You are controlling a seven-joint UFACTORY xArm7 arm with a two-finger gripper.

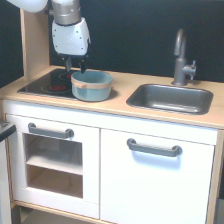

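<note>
A blue-grey pot (92, 88) stands on the counter, by the right edge of the black stovetop (42, 84). Reaching down from the upper left, the white arm (71, 38) ends in my dark gripper (76, 66). Its fingertips are at the pot's back left rim. Against the dark wall the two fingers are apart, with a gap between them.
To the right, a metal sink (172, 97) with a tall faucet (181, 58) is set into the wooden counter (122, 84). Bare counter lies between pot and sink. Below are a windowed door (52, 138) and a white cabinet door (150, 180), both with dark handles.
</note>
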